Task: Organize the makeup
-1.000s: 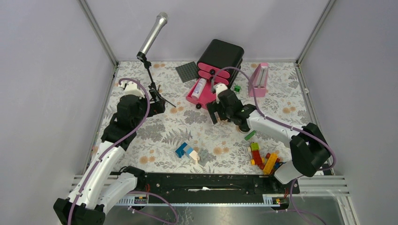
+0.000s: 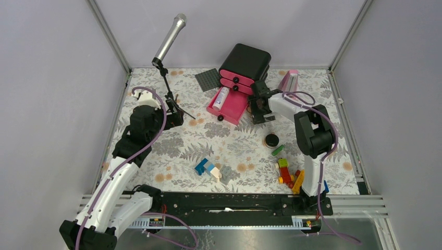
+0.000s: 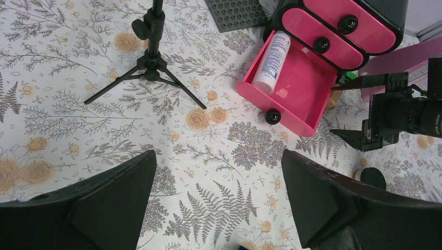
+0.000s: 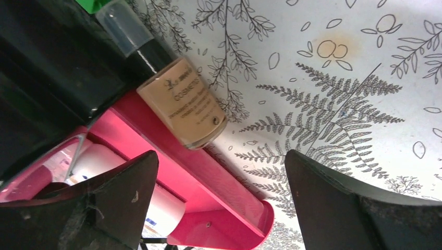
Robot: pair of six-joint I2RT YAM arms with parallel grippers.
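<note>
The tan foundation bottle (image 4: 182, 101) lies against the outside of the pink drawer's right wall, its clear cap toward the cabinet. In the left wrist view, only part of the bottle (image 3: 334, 99) shows between the wide-apart fingers of my right gripper. That gripper is open and holds nothing. A white tube (image 3: 272, 62) rests inside the pulled-out drawer (image 3: 305, 112) along its left side; the drawer's right half is bare. My left gripper stays open and empty over the tablecloth, left of the drawer.
The black cabinet (image 2: 245, 61) stands behind the drawer, with a pink holder (image 2: 288, 80) to its right. A dark-lidded jar (image 2: 271, 140) sits front right. Toy bricks (image 2: 284, 174) lie near the front. A microphone stand (image 2: 168, 86) rises at left. The table's middle is clear.
The bottle has moved from the open table in front of the drawer back to its right wall, and turned. My right gripper has moved rearward to it. The left arm is unmoved.
</note>
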